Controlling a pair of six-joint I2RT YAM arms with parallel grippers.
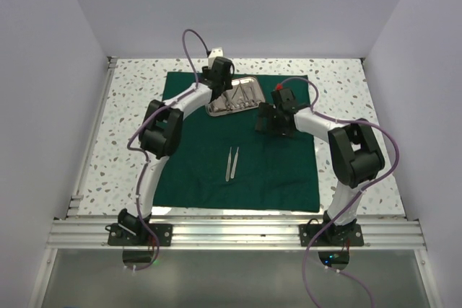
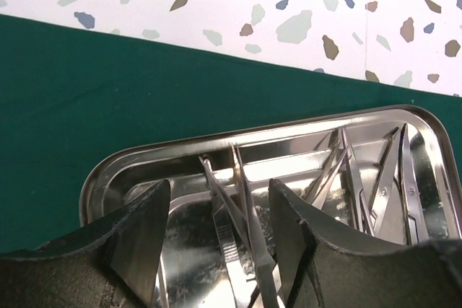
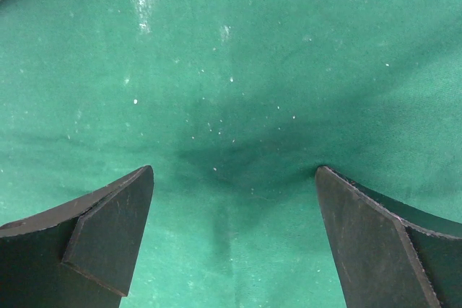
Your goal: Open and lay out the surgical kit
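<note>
The steel tray [image 1: 249,107] with several scissors, forceps and other instruments lies at the back of the green cloth. My left gripper hangs open over the tray's left part, tweezers [image 2: 256,243] between and below its fingers, not visibly held; scissors [image 2: 408,189] lie on the tray's right. Two slim instruments [image 1: 231,164] lie side by side on the cloth's middle. My right gripper stands open over bare cloth, right of the tray, with nothing between its fingers.
The green cloth [image 1: 271,185] is clear across its front and right. Speckled table surface [image 1: 123,120] surrounds it, with walls at back and sides.
</note>
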